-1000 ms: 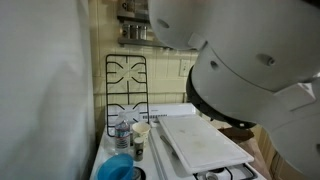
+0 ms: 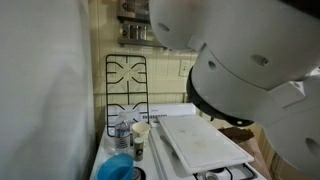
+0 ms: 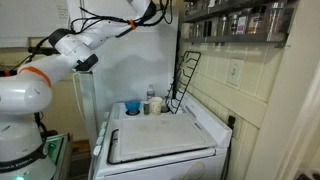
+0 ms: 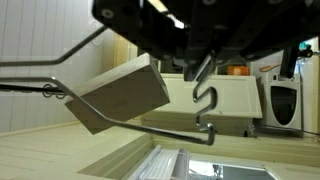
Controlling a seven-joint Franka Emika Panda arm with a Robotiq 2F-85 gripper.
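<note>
In the wrist view my gripper is shut on a bent grey metal wire piece (image 4: pixel 206 98). The wire curls just below the fingertips, and its long rods reach off to the left. Its far ends and its full shape are cut off by the frame. In exterior view 2 the arm (image 3: pixel 105 30) rises from the lower left to the top edge, where the gripper cannot be made out. Large white arm links (image 2: pixel 250 60) block the upper right of exterior view 1, so the gripper is hidden there.
A white board (image 3: pixel 160 138) covers the stove top. Beside it stand a blue bowl (image 2: pixel 115 167), a clear bottle (image 2: pixel 123 133) and a pale cup (image 2: pixel 141 130). A black wire grate (image 2: pixel 127 85) stands upright at the wall. A spice shelf (image 3: pixel 235 22) juts out above.
The large arm links in exterior view 1 have shifted very slightly. The counter items and the board stay where they were.
</note>
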